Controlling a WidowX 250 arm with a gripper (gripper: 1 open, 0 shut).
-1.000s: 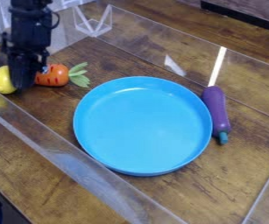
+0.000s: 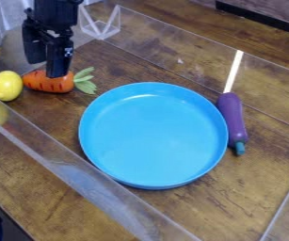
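Note:
My black gripper (image 2: pixel 49 52) hangs at the upper left, just above an orange carrot (image 2: pixel 49 82) with green leaves, its fingers open. A yellow lemon (image 2: pixel 6 86) lies left of the carrot on the wooden surface. A large blue plate (image 2: pixel 153 135) sits in the middle, and a purple eggplant (image 2: pixel 232 123) lies to its right.
Clear plastic walls run along the left, back and lower edges of the work area. Bare wood (image 2: pixel 184 47) is free behind the plate and to the right.
My gripper has moved up and to the right, away from the lemon to above the carrot. The objects appear unmoved.

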